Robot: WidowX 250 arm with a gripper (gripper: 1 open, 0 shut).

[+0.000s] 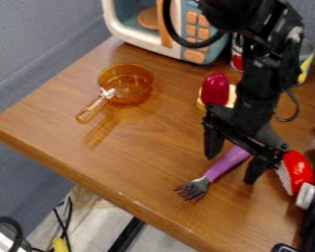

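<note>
My black gripper (232, 165) hangs low over the right part of the wooden table, its fingers parted around the middle-to-upper part of a purple-handled fork (223, 165), whose metal tines point toward the front left. The fingers look open, one on each side of the handle. Whether they touch it is unclear.
An orange transparent pot (125, 82) sits at left. A red object (215, 91) stands behind the gripper. A red-and-white bottle (297, 175) lies at right beside dark items (314, 221). A toy microwave (134, 20) and cans (303, 67) are at the back.
</note>
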